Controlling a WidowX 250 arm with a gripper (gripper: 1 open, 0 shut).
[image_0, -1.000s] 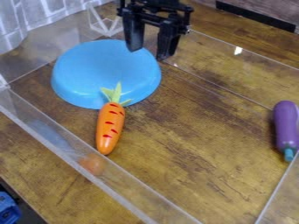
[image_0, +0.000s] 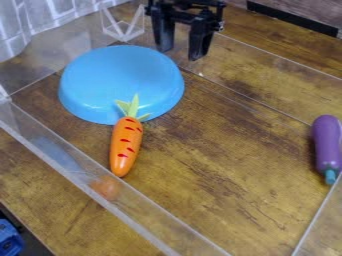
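A black gripper (image_0: 181, 40) hangs at the top centre, above the back edge of a blue round plate (image_0: 120, 75), its two fingers apart and nothing visible between them. A toy carrot (image_0: 127, 140) with a green top lies just in front of the plate, pointing towards the viewer. A purple toy eggplant (image_0: 327, 140) with a teal tip lies at the right edge.
Clear plastic walls border the wooden surface (image_0: 227, 180). The middle and lower right of the surface are free. A blue object (image_0: 7, 240) sits outside at the bottom left, and a white wire object stands at the top left.
The gripper has moved slightly up and back, away from the plate. The plate, carrot and eggplant have not moved.
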